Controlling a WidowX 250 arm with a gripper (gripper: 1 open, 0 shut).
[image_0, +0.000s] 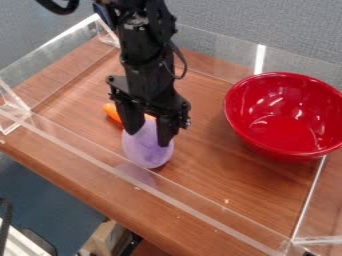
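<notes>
The black gripper points down over a purple oval object, with its fingertips at that object's top. Whether the fingers are closed on it cannot be made out. An orange object, partly hidden behind the gripper, lies just to the left.
A large red bowl stands on the right of the wooden tray floor. Clear low walls border the tray. The floor between the purple object and the bowl is bare, as is the back left.
</notes>
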